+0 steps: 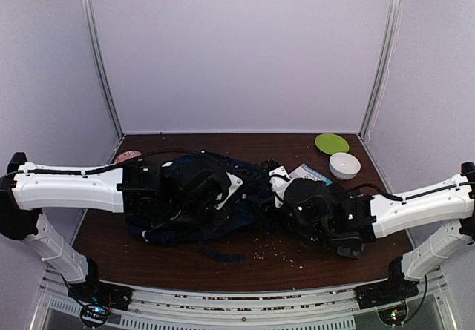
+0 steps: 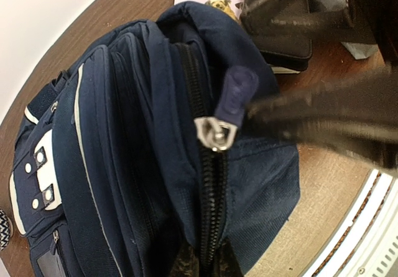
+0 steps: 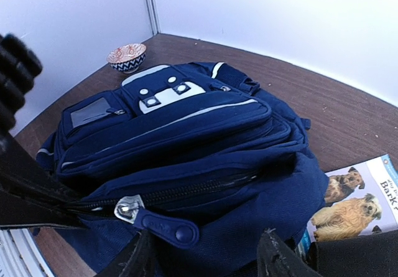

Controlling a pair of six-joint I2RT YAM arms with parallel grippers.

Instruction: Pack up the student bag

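Note:
A navy backpack (image 2: 106, 152) lies on the table with its zip (image 2: 211, 208) facing up between the arms. In the left wrist view my left gripper is shut on the bag at the lower end of the zip. The zip pull (image 2: 235, 93) stands beside the dark fingers of my right gripper at upper right. My right gripper is part open just below the pull (image 3: 165, 224) in the right wrist view. A picture book (image 3: 348, 208) with dogs and a black case (image 3: 354, 258) lie beside the bag.
A patterned bowl (image 3: 126, 56) is at the back left. A green plate (image 1: 331, 144) and white bowl (image 1: 344, 165) sit at the back right. Crumbs lie on the bare front of the table (image 1: 297, 267).

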